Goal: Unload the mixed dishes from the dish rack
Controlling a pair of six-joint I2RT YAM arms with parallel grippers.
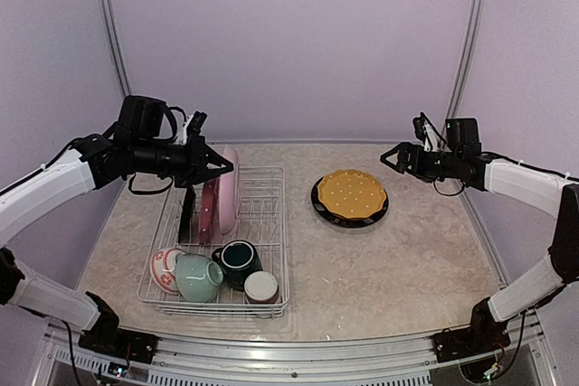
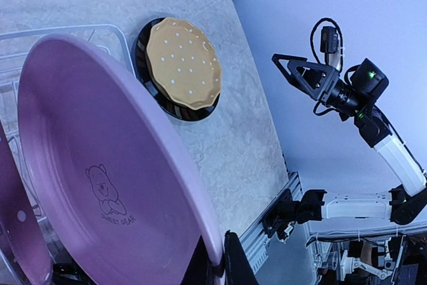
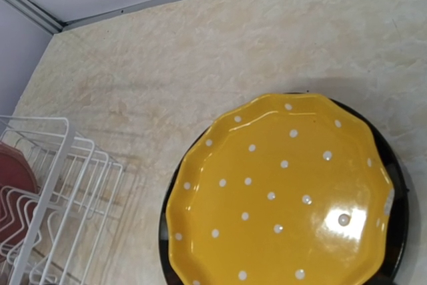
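The pink plate (image 1: 230,194) stands on edge above the middle of the white wire dish rack (image 1: 286,250). My left gripper (image 1: 223,166) is shut on its rim; in the left wrist view the rim (image 2: 207,231) runs down between the dark fingertips. Left of it in the rack are a dark red dotted plate (image 1: 207,214) and a black plate (image 1: 186,214). At the rack's front lie a red-and-white bowl (image 1: 164,270), a pale green cup (image 1: 197,279), a dark green mug (image 1: 240,258) and a white-and-red cup (image 1: 261,287). My right gripper (image 1: 391,158) hangs open and empty at the right.
A yellow dotted plate (image 1: 351,194) lies on a black plate (image 1: 319,210) right of the rack, also filling much of the right wrist view. The table (image 1: 389,277) is clear in front and to the right of this stack. A wall closes off the back.
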